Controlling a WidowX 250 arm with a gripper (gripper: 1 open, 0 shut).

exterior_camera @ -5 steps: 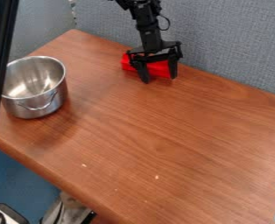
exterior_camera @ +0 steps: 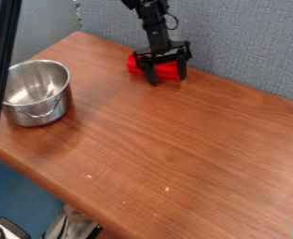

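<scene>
My black gripper (exterior_camera: pixel 165 71) is low at the back of the wooden table, over a red object (exterior_camera: pixel 136 66) near the grey wall. Its two fingers straddle part of the red object, one in front and one to the right. Whether they are closed on it is hard to tell, as the gripper hides much of it. A steel pot (exterior_camera: pixel 37 91) with a wire handle stands at the left edge of the table.
The wooden tabletop (exterior_camera: pixel 187 168) is clear across the middle and right. A fabric partition (exterior_camera: pixel 249 42) runs along the back. A dark post crosses the far left of the view.
The gripper and red object are slightly closer to the wall than a second ago. The pot is unmoved.
</scene>
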